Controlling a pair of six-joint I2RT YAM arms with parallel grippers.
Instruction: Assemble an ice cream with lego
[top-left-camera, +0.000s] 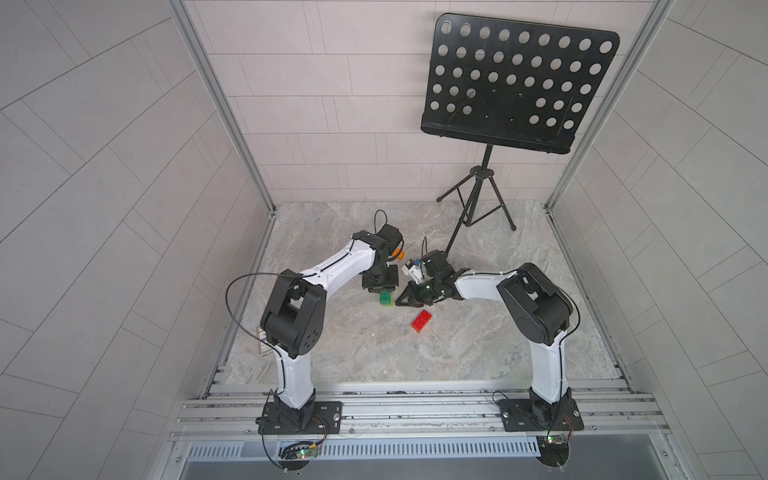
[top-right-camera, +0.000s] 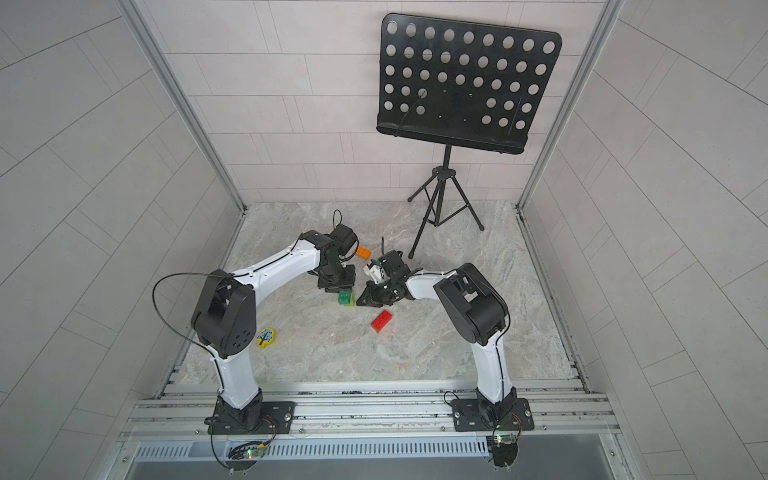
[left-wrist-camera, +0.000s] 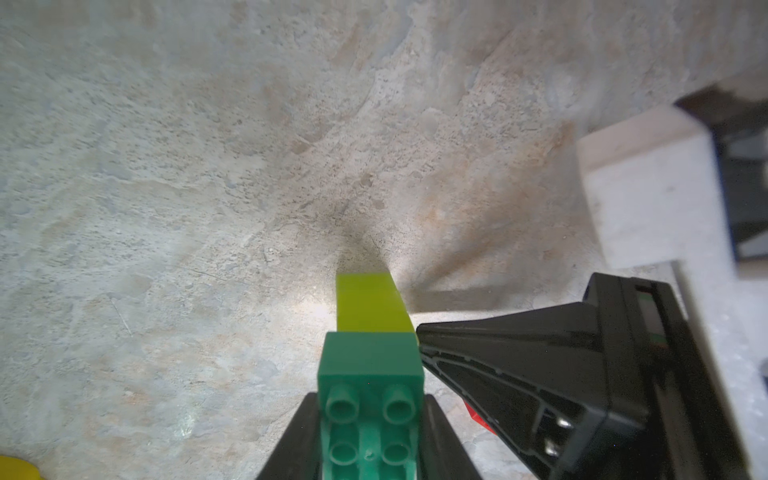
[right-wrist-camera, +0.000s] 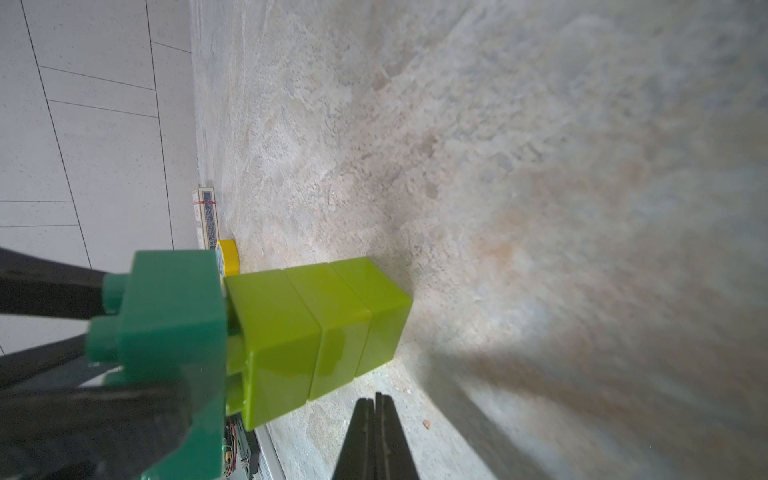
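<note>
A stack of light green bricks stands upright on the floor between the two grippers. My left gripper is shut on a dark green brick, which is at the end of that stack; whether it is pressed fully on, I cannot tell. My right gripper is shut with nothing between its fingertips, just beside the light green bricks.
A red brick lies in front of the grippers, an orange piece behind them. A yellow object lies front left. A black music stand stands at the back right.
</note>
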